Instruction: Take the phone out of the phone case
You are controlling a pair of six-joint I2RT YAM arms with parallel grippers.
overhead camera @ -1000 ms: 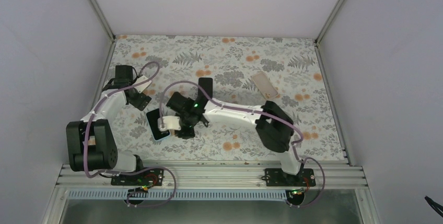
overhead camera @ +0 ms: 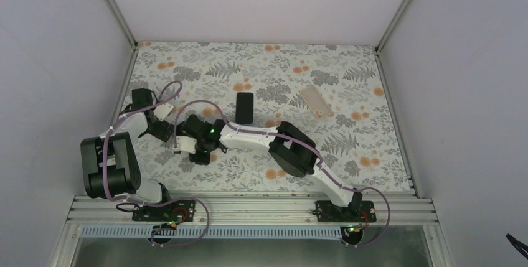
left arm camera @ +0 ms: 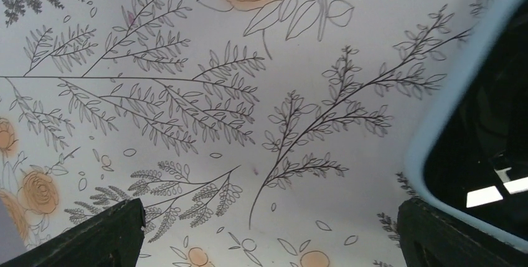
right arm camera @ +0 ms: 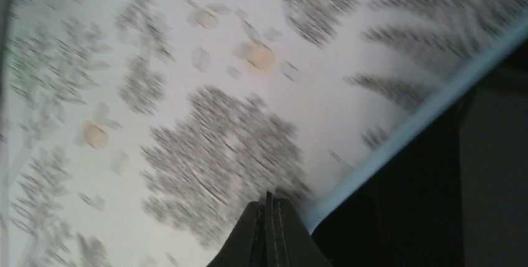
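Note:
A black phone (left arm camera: 498, 117) lies screen up in a light blue phone case (left arm camera: 429, 155), at the right of the left wrist view. In the right wrist view, the case's pale blue rim (right arm camera: 373, 161) runs diagonally beside the phone's dark surface (right arm camera: 398, 217). My right gripper is shut at the end of that visible rim; whether the rim sits between its fingers I cannot tell. From the top, the right arm covers most of phone and case. My left gripper stands open over bare cloth, its right finger (left arm camera: 429, 236) close to the case's corner.
Another dark phone-shaped item (overhead camera: 245, 108) lies at mid-table, touching nothing. A pale flat case-like piece (overhead camera: 315, 101) rests farther right. The flowered cloth (overhead camera: 199, 68) is clear at the back and right except for the pale case-like piece. Both grippers are close together at the left.
The right gripper has moved left over the phone, which showed uncovered a second ago. Both arms have shifted slightly since, the left one drawing a little to the left.

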